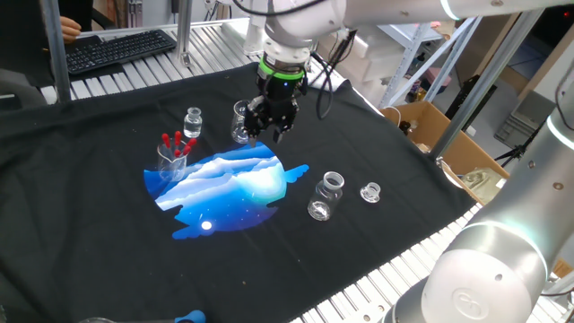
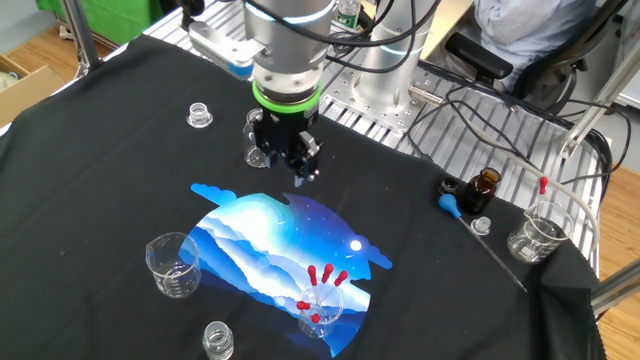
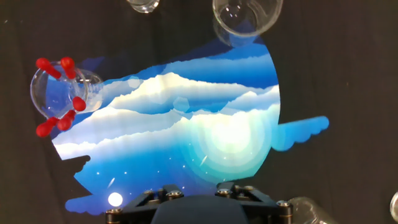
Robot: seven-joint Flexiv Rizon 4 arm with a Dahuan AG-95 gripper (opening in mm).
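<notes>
My gripper (image 1: 265,140) hangs above the far edge of the blue landscape picture (image 1: 224,193), pointing down, its fingers apart and nothing visible between them. In the wrist view, its fingers spread along the bottom edge. A beaker holding several red-tipped sticks (image 3: 40,93) stands at the picture's left. An empty beaker (image 3: 247,25) and a small glass vial (image 3: 144,5) appear along the top there. A wide-mouth clear bottle (image 1: 325,197) stands upright on the black cloth, with a glass stopper (image 1: 370,192) beside it; the gripper partly covers that bottle in exterior view 2.
In exterior view 2, an amber bottle (image 2: 481,190), a dropper with a blue bulb (image 2: 449,205) and another beaker (image 2: 540,235) stand or lie at the right. A keyboard (image 1: 119,51) sits beyond the cloth. In exterior view 1, the cloth's left is clear except at its near edge.
</notes>
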